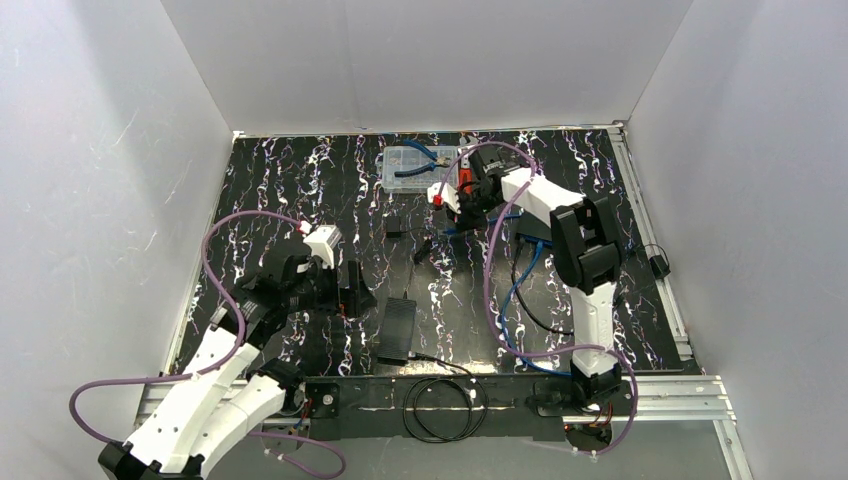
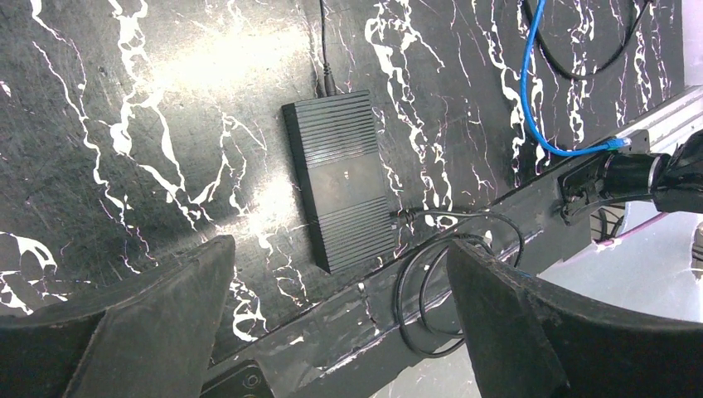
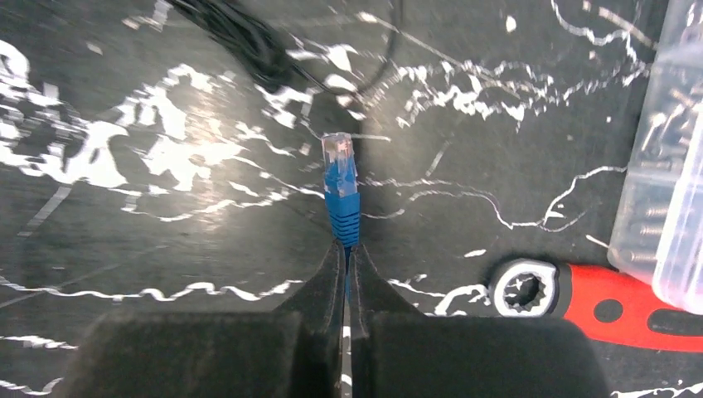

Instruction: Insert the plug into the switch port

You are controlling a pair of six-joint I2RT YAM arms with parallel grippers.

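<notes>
The blue plug (image 3: pixel 340 170) has a clear tip and points away from my right gripper, whose narrow fingertips are shut on its cable end just behind the ribbed boot. Bare table lies around the plug in the right wrist view. From above, a dark box that looks like the switch (image 1: pixel 530 229) sits right of that gripper, partly covered by my right arm; its ports cannot be made out. My left gripper stands open above the table, its fingers wide apart with nothing held.
A black power adapter (image 1: pixel 397 328) lies front centre, beside my left gripper. At the back are a clear parts box (image 1: pixel 408 180), blue-handled pliers (image 1: pixel 415 171) and a red-handled wrench (image 3: pixel 634 308). A second blue cable (image 1: pixel 515 290) loops at right. The left table area is free.
</notes>
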